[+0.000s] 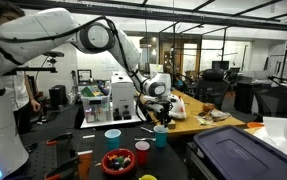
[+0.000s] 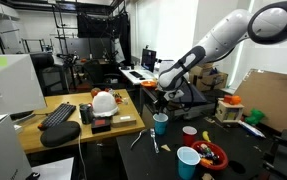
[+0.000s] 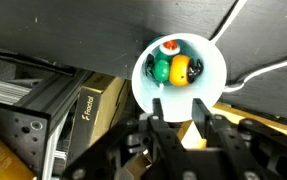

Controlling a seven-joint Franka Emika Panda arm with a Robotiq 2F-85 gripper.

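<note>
A light blue cup [image 1: 161, 138] stands upright on the dark table, below my gripper [image 1: 155, 112]. In exterior view 2 the same cup [image 2: 160, 124] is under the arm's end. The wrist view looks down into the cup [image 3: 208, 85]; small green [image 3: 161, 68], orange [image 3: 178, 70] and red-and-white [image 3: 169, 46] items lie in it. There the black fingertips of my gripper stand somewhat apart over the cup's near side. Whether they grip its rim or anything else cannot be made out.
A red bowl [image 1: 117, 164], a red cup [image 1: 142, 153] and another blue cup [image 1: 113, 139] stand nearby. A large dark bin lid [image 1: 248, 160] lies at the right. White utensils [image 3: 248, 78] lie beside the cup.
</note>
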